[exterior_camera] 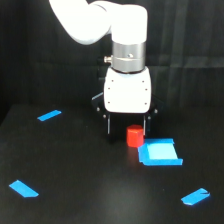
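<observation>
The white arm's gripper (127,123) hangs over the dark table, its two dark fingers apart, one on either side of a small red block (134,137). The fingertips are near the top of the block, and the right finger is against its right side, pushing it left. Beside the block, to the right, lies a blue tape square (172,162) around a pale white patch.
Loose blue tape strips lie on the table at the left (49,115), front left (23,189) and front right (195,197). The table (90,180) is otherwise clear, with a dark backdrop behind.
</observation>
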